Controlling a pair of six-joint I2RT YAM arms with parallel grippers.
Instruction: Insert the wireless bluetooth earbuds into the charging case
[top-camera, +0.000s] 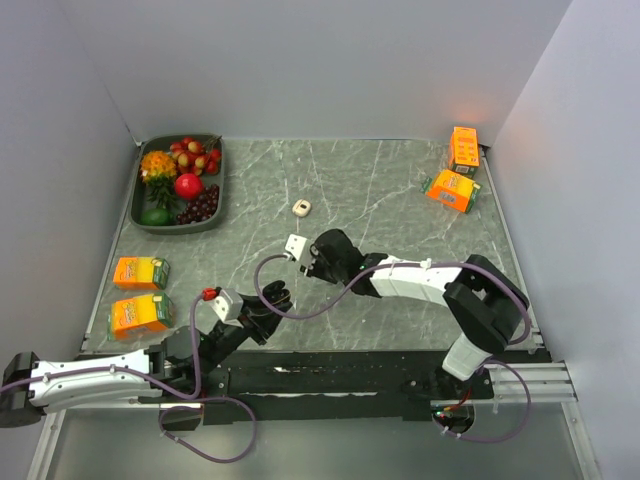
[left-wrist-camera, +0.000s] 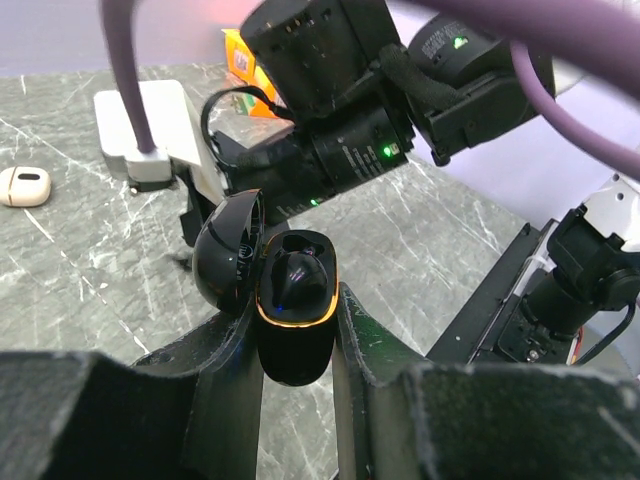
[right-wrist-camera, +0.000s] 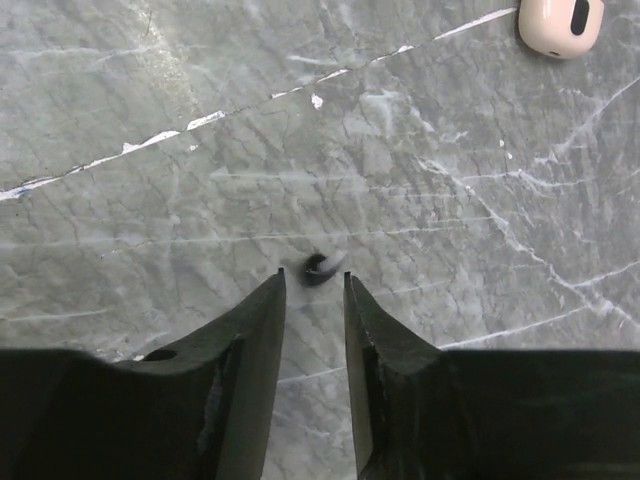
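My left gripper (top-camera: 262, 312) is shut on the black open charging case (left-wrist-camera: 297, 300), whose lid stands up beside an orange-rimmed body. My right gripper hangs above the grey table behind and right of the case, its fingertips a little apart, with a small dark spot visible below them. A pale earbud case-like white item (top-camera: 302, 208) lies on the table beyond; it shows at the top of the right wrist view as a rounded cream piece (right-wrist-camera: 560, 25).
A tray of fruit (top-camera: 138, 195) sits back left. Orange boxes lie at left (top-camera: 138, 317) and back right (top-camera: 452, 190). The table's middle is mostly clear (top-camera: 380, 170).
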